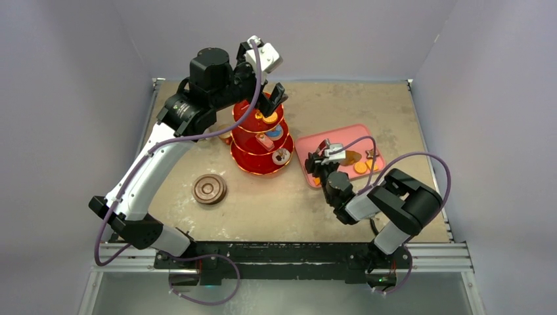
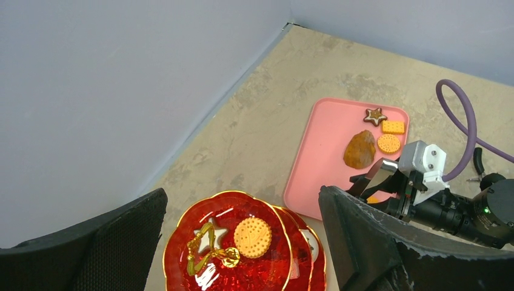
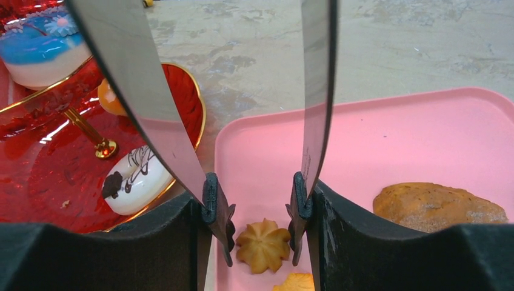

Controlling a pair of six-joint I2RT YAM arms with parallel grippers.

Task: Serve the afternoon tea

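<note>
Over the pink tray (image 1: 326, 133), my right gripper is shut on a pair of metal tongs (image 3: 317, 66), one finger against each arm. The tong tips stand apart on either side of a flower-shaped cookie (image 3: 263, 245) on the tray; contact cannot be made out. A brown pastry (image 2: 360, 150), a star cookie (image 2: 375, 117), a rectangular biscuit (image 2: 393, 127) and a round biscuit (image 2: 388, 143) also lie on the tray. My left gripper is open and empty above the red three-tier stand (image 1: 247, 161). Its top tier carries a round biscuit (image 2: 253, 237) and a star cookie (image 2: 210, 235).
On the lower tiers sit a white donut (image 3: 142, 185), a blue-topped cake (image 3: 42, 54) and a pink piece (image 1: 265, 142). A brown round lidded item (image 1: 209, 189) rests front left. Open table lies behind the tray and at front centre.
</note>
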